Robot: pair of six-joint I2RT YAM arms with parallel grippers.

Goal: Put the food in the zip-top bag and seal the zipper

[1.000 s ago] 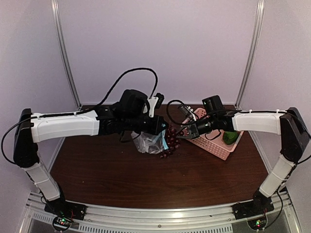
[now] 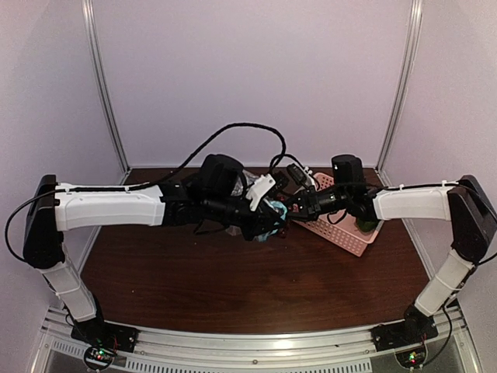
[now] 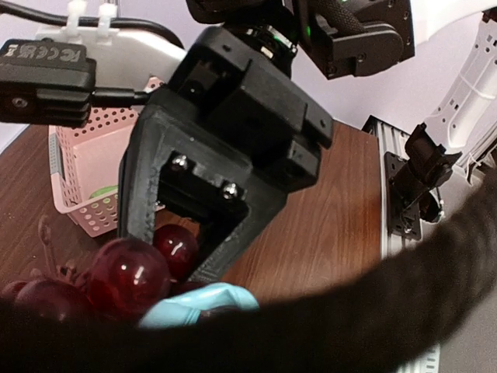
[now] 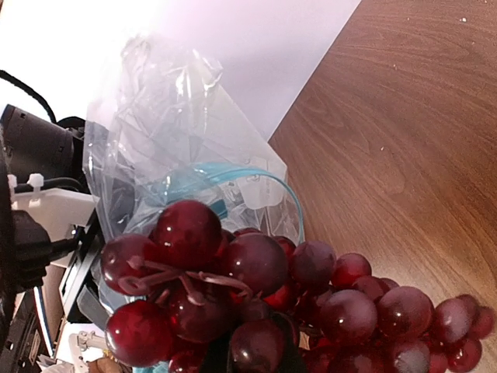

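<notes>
A bunch of dark red grapes [image 4: 342,311] fills the lower part of the right wrist view. My right gripper [image 2: 289,211] is shut on it; in the left wrist view, round grapes [image 3: 128,276] show by the right gripper's black fingers [image 3: 233,252]. Behind the bunch is the clear zip top bag [image 4: 186,109], its teal zipper edge [image 4: 233,169] bowed open towards the grapes. My left gripper [image 2: 260,227] is shut at the teal rim [image 3: 206,301] of the bag; its fingertips are mostly hidden. How far the grapes are inside the bag I cannot tell.
Right of centre stands a pink perforated basket [image 2: 342,237], with a green item [image 2: 366,224] in it, under my right forearm. The table's front half [image 2: 256,287] is bare. The two arms meet closely over the middle.
My left gripper has moved right with the bag, up against the right gripper. The grapes, clearly visible between the grippers before, are now mostly covered from above.
</notes>
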